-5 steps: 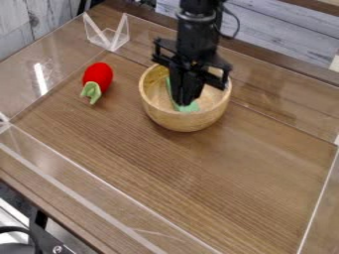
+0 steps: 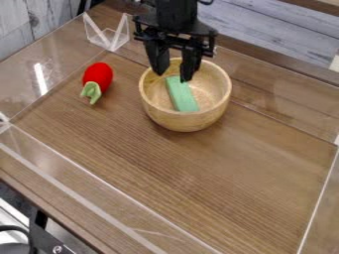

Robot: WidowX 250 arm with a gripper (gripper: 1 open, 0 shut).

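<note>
My black gripper (image 2: 172,58) hangs over the back of a round wooden bowl (image 2: 196,116), its fingers apart and open, with nothing seen between them. A pale green oblong object (image 2: 181,93) lies inside the bowl. To the bowl's left, a red vegetable-like object (image 2: 98,75) with a pale green end lies on the wooden table (image 2: 169,189).
A clear plastic piece (image 2: 109,30) stands at the back left, and another transparent piece lies at the left edge. The front and right of the table are clear. A dark cable shows at the lower left, beyond the table's edge.
The gripper has risen and moved back from low over the bowl, uncovering the green object inside. The red object stays in place.
</note>
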